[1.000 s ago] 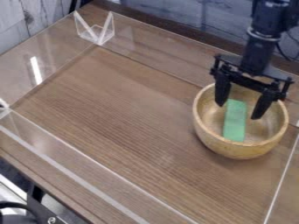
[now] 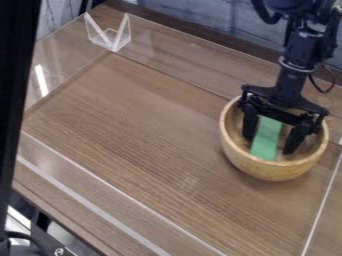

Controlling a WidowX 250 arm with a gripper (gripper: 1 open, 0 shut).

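A wooden bowl (image 2: 251, 166) sits at the right of the table, holding a green block (image 2: 266, 138). My black gripper (image 2: 278, 122) reaches down from the top right into the bowl, its open fingers around the upper part of the block. Whether they touch it is hard to tell, as the dark parts hide much of the bowl's back.
A clear V-shaped stand (image 2: 108, 36) stands at the back left. The wooden table (image 2: 134, 150) is clear across its middle and front. Its left edge borders a dark area.
My gripper has moved down, deeper into the bowl and over the green block. The bowl looks essentially where it was.
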